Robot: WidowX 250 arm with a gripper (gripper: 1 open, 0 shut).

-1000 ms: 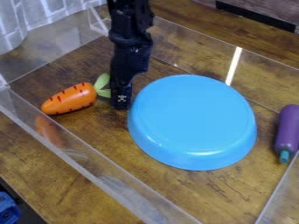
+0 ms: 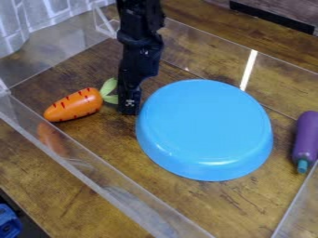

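An orange toy carrot [image 2: 72, 106] with green leaves lies at the left of the clear-walled box floor. My black gripper [image 2: 123, 100] reaches down from the top to the carrot's leafy end, low by the floor; whether its fingers are shut on the leaves is hidden.
A large blue plate [image 2: 205, 128], dome side up, fills the centre right, close beside the gripper. A purple toy [image 2: 306, 139] lies at the right edge. Clear walls [image 2: 112, 195] border the wooden floor; the back of the floor is mostly free.
Very little differs; over the last second the carrot and gripper have shifted very slightly, if at all.
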